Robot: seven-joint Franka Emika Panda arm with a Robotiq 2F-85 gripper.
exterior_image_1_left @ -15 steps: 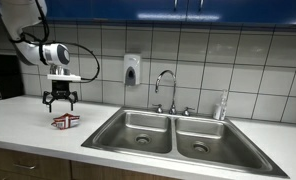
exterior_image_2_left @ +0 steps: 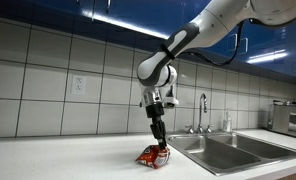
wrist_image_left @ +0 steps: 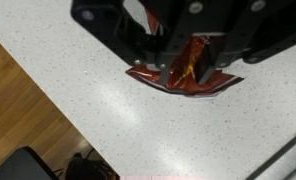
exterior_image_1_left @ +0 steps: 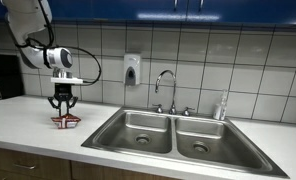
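Note:
A shiny red packet [exterior_image_1_left: 66, 121] lies on the white counter, left of the sink. My gripper [exterior_image_1_left: 61, 105] points straight down over it, its fingers reaching the top of the packet. In the second exterior view the fingertips meet the upper side of the crinkled packet [exterior_image_2_left: 153, 156]. From the wrist, red and yellow foil [wrist_image_left: 196, 62] shows between the part-open fingers, and more of the packet spreads out below them. The gripper hides much of the packet there, so a firm hold cannot be made out.
A double steel sink [exterior_image_1_left: 173, 152] with a tall faucet [exterior_image_1_left: 166, 88] is right of the packet. A soap bottle [exterior_image_1_left: 221, 106] stands behind it, and a dispenser [exterior_image_1_left: 132, 69] hangs on the tiled wall. Bare counter [exterior_image_2_left: 48, 150] lies left of the packet.
My gripper has come down and slightly right, from above the packet to its top. Its fingers stand closer together than before. The packet appears a little more upright or bunched.

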